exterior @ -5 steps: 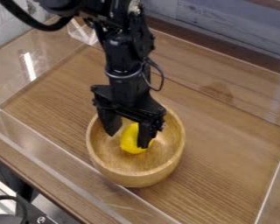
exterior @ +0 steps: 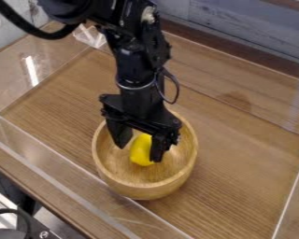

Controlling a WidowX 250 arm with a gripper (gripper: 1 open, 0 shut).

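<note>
The black gripper [exterior: 141,133] hangs down into a round wooden bowl [exterior: 145,184] at the centre of the camera view. Its fingers reach down either side of a yellow object [exterior: 145,153] lying in the bowl. Whether they touch it or grip it is hard to tell, as the gripper partly covers the object.
The wooden table [exterior: 239,140] is clear to the right and at the upper left. A pale wall [exterior: 239,33] runs along the back. A clear edge strip runs along the lower left, with a dark cable [exterior: 15,215] in the corner.
The gripper and arm have shifted very slightly; the bowl and yellow object stay in nearly the same place.
</note>
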